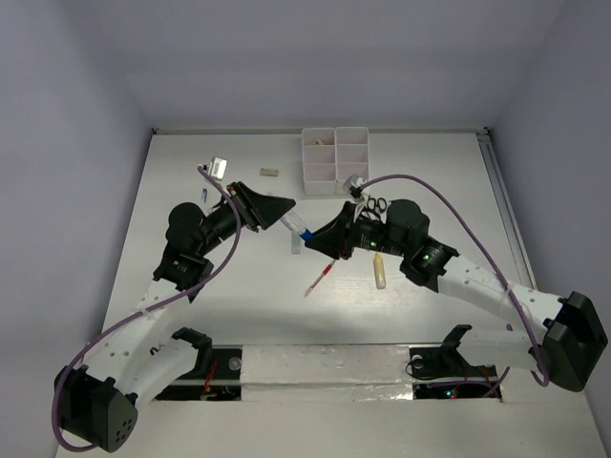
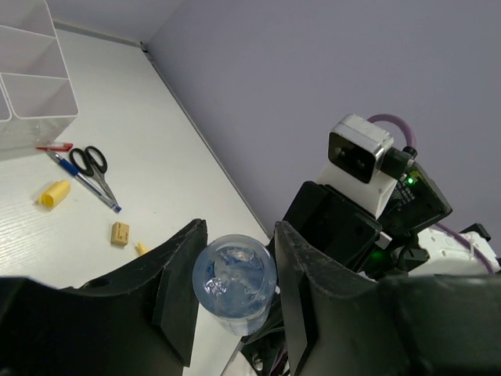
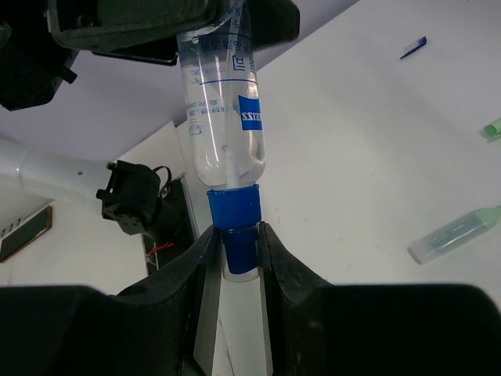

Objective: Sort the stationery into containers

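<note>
Both grippers share one clear bottle (image 3: 223, 117) with blue print and a blue cap (image 3: 235, 205), held tilted above the middle of the table. My left gripper (image 1: 279, 212) is shut on its upper end, whose round bottom faces the left wrist view. My right gripper (image 1: 315, 239) is shut on the blue cap end. On the table lie scissors (image 2: 102, 176), pens (image 2: 82, 180), a yellow item (image 2: 55, 193), a tan block (image 2: 120, 233) and a pale green-capped tube (image 3: 450, 235).
A white compartment organiser (image 1: 318, 172) stands at the back centre. A red pen (image 1: 320, 277) and a yellow tube (image 1: 379, 271) lie toward the front. Much of the table between them is bare.
</note>
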